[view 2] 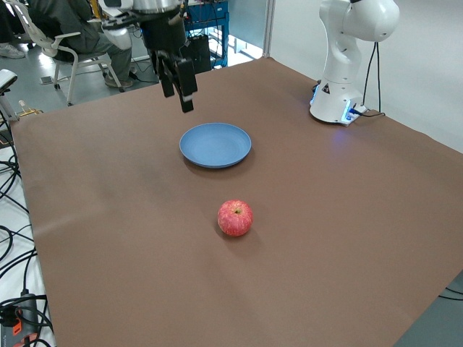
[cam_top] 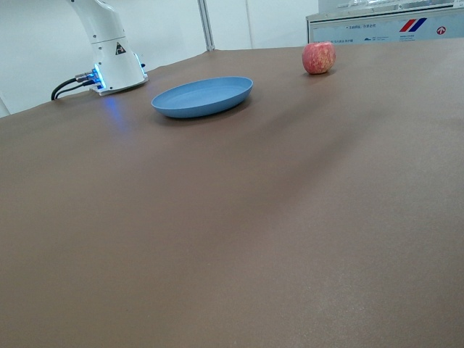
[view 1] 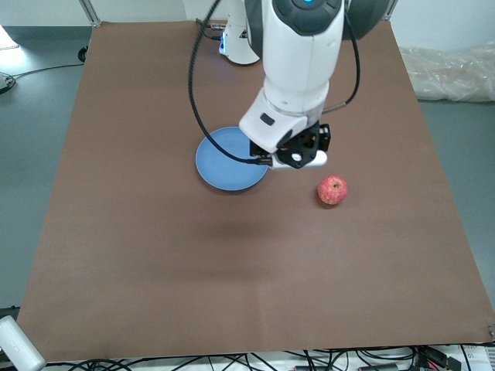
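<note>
A red apple (view 1: 332, 189) (cam_top: 318, 57) (view 2: 235, 217) rests on the brown table (view 1: 255, 278), to the right of a blue plate (view 1: 220, 171) (cam_top: 201, 97) (view 2: 215, 144) in the left view. My gripper (view 2: 178, 94) hangs above the table in the right view, its dark fingers pointing down, empty as far as shows, beyond the plate. In the left view the white wrist housing hides the fingertips and part of the plate. Whether the fingers are open or shut is unclear.
The white robot base (view 2: 333, 101) stands at the table's edge with cables (view 2: 378, 79). A bundle of cables runs along another edge. The rest of the tabletop is bare.
</note>
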